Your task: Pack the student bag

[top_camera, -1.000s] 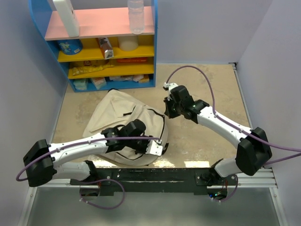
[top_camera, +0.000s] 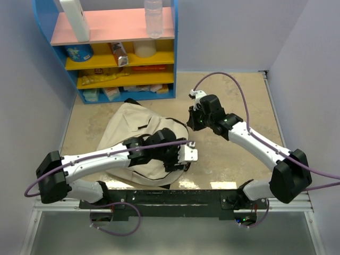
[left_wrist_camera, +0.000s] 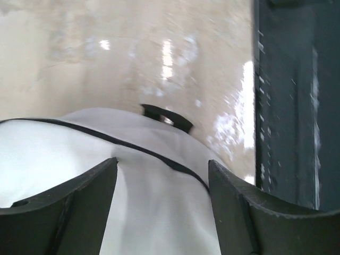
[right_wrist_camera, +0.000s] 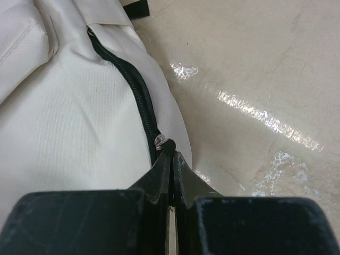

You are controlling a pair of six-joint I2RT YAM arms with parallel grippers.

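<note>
The cream fabric bag (top_camera: 123, 123) lies flat in the middle of the table. In the right wrist view, a black zipper (right_wrist_camera: 137, 87) runs along its edge to a silver slider (right_wrist_camera: 160, 141). My right gripper is shut at that slider, its fingertips meeting on what looks like the dark pull tab. My left gripper (top_camera: 178, 162) hangs over the bag's front right part. Seen from the left wrist, its fingers (left_wrist_camera: 93, 199) stand wide apart above the bag's fabric (left_wrist_camera: 159, 212), and nothing is gripped between them.
A blue shelf (top_camera: 172, 69) with yellow boards holds several items at the back left. A clear bottle (top_camera: 154, 18) stands on its pink top. The table's right side (top_camera: 244, 106) is bare. A dark bar (top_camera: 159, 197) runs along the front edge.
My right gripper moved up at the bag's right edge. My left gripper has shifted right and slightly back, away from the front of the bag.
</note>
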